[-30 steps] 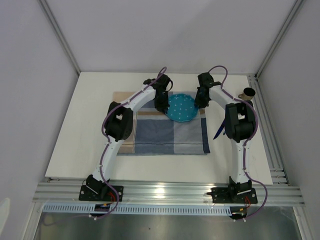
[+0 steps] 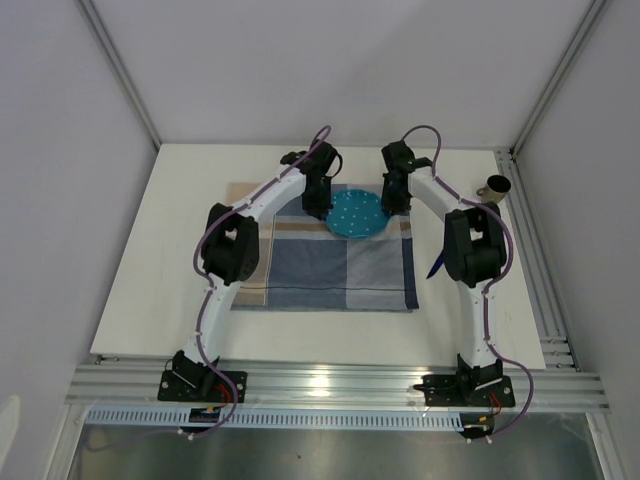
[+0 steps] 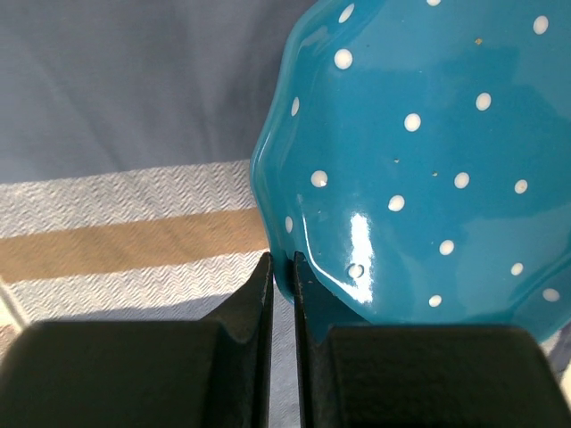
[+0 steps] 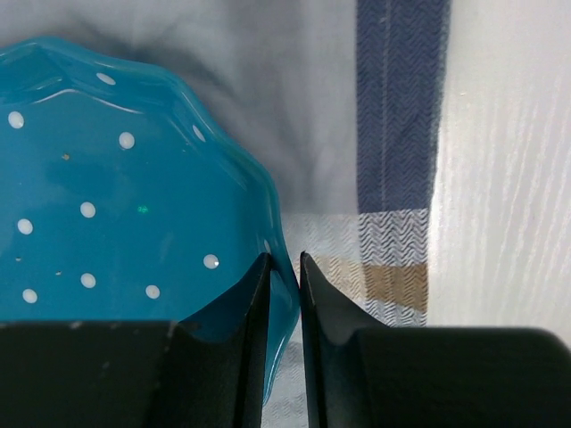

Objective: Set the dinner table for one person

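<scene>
A teal plate with white dots (image 2: 355, 213) is held between both grippers over the striped placemat (image 2: 305, 275), toward its back right. My left gripper is at the plate's left rim in the left wrist view, its fingertips close together on that rim. My right gripper is at the plate's right rim in the right wrist view, one fingertip over the rim and the other just outside it. How tightly either gripper holds the rim cannot be told.
A mug (image 2: 494, 189) stands at the back right of the white table. A blue utensil (image 2: 434, 266) lies right of the placemat, partly under my right arm. The table's left side and front are clear.
The plate has shifted slightly to the left along with both grippers, and both grippers have moved slightly up.
</scene>
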